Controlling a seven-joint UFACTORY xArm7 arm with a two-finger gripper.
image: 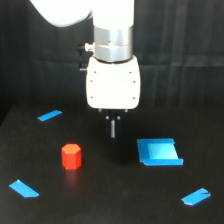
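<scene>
Near the top middle hangs my arm, its white gripper body above the dark table. Below that body, my gripper shows as small, dark shapes, too indistinct to tell how its fingers stand. Lower left of it, a red block with an angular outline stands on the table, apart from the gripper. To the lower right lies a blue square on the table, also clear of the gripper.
Strips of blue tape mark the table at the back left, front left and front right. A dark curtain hangs behind. Between block and square the table is bare.
</scene>
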